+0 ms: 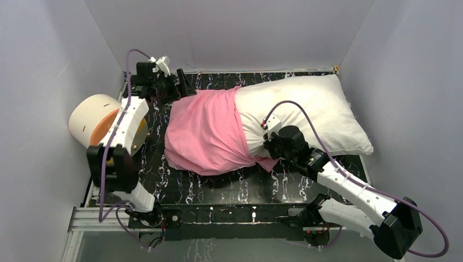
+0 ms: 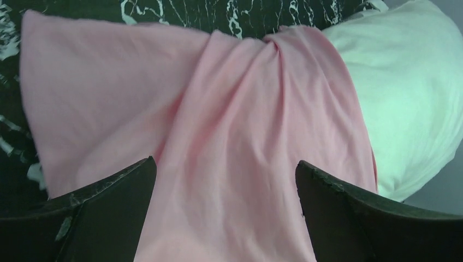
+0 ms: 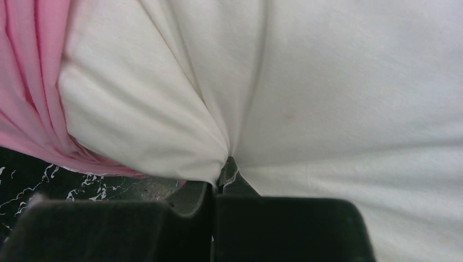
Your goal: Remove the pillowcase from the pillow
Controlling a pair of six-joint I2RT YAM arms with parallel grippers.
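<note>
The pink pillowcase [image 1: 205, 131] covers the left part of the white pillow [image 1: 306, 103]; the pillow's right part lies bare. In the top view my left gripper [image 1: 188, 87] is at the pillowcase's far left corner, its fingers spread. Seen from the left wrist, pink cloth [image 2: 235, 136] spreads below and between the open fingers, with none gripped. My right gripper is shut on a gathered fold of the white pillow [image 3: 153, 103], near its front edge and just right of the pillowcase's bunched hem [image 3: 41, 82].
A white and orange cylinder [image 1: 90, 120] stands at the left beside the left arm. Bare black marbled table [image 1: 218, 188] shows in front of the pillow. Grey walls enclose the left, back and right sides.
</note>
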